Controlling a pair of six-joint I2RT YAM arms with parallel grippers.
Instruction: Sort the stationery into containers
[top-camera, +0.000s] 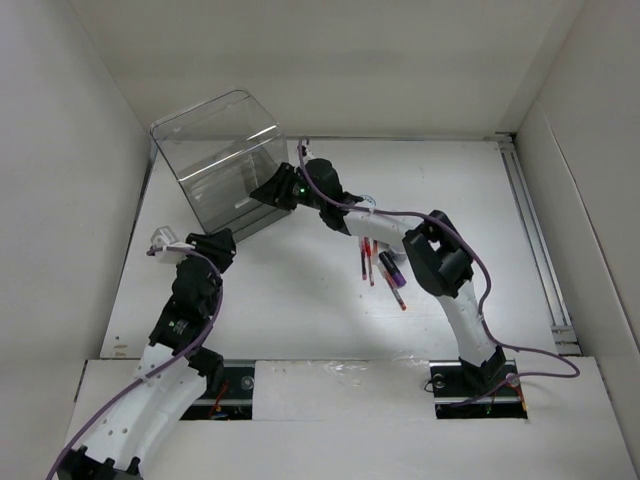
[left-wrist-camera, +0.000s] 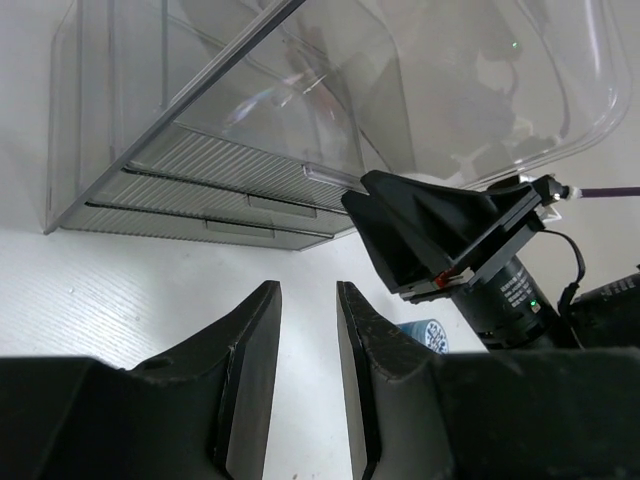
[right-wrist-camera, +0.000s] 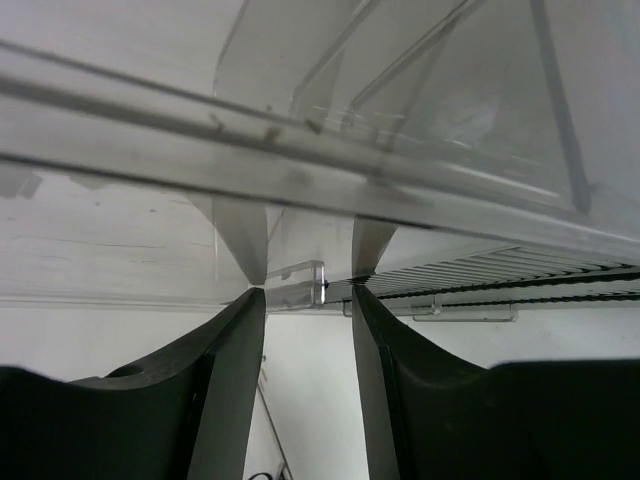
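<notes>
A clear plastic organizer (top-camera: 215, 150) with drawers sits at the back left. My right gripper (top-camera: 262, 195) is at its front; in the right wrist view its fingers (right-wrist-camera: 225, 390) stand apart under a clear lid edge, beside a small drawer handle (right-wrist-camera: 300, 285), nothing seen held. My left gripper (top-camera: 225, 240) hangs at the front left of the organizer, fingers apart with nothing between them. Several pens and markers (top-camera: 392, 270) lie loose on the right of the table, partly hidden by the right arm.
A blue roll-like item (left-wrist-camera: 425, 335) lies behind the right gripper. The table's middle and front left (top-camera: 300, 300) are clear. Walls bound the table at the back and sides.
</notes>
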